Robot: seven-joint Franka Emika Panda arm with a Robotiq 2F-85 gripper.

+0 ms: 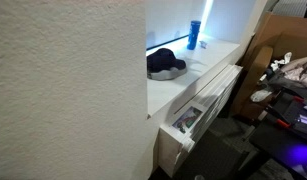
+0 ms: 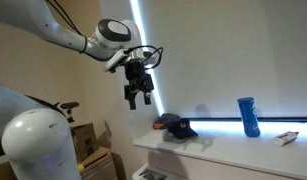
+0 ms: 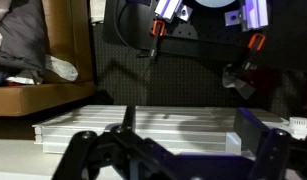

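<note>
My gripper hangs in the air above the white counter, pointing down. Its two fingers stand wide apart in the wrist view, and the gap between them holds nothing. Dark caps lie in a heap on the counter, and a blue bottle stands farther along it. Near the counter's close end, a drawer is pulled out, with small items inside that are hard to make out.
A small white item lies beside the bottle. White ridged fronts run below the gripper. Dark floor lies in front of them, and a brown box-like piece of furniture with cloth on it is at the left.
</note>
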